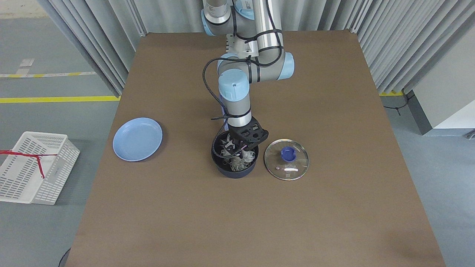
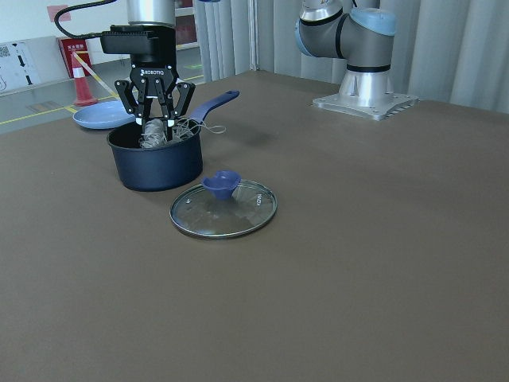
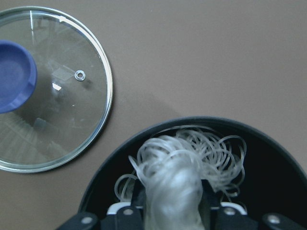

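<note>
A dark blue pot (image 1: pixel 236 173) with a blue handle holds white stringy noodle-like strands (image 1: pixel 241 161). My gripper (image 2: pixel 155 127) points down into the pot, its fingers among the strands. In the wrist view a clump of strands (image 3: pixel 173 191) bulges up between the fingertips and hides much of them; whether the fingers are closed on it I cannot tell. The glass lid (image 1: pixel 285 169) with a blue knob lies on the table just right of the pot in the front view.
A light blue plate (image 1: pixel 137 138) lies on the table (image 1: pixel 334 200) to the left, apart from the pot. A white basket (image 1: pixel 49 178) is off the table at the left. The rest of the tabletop is clear.
</note>
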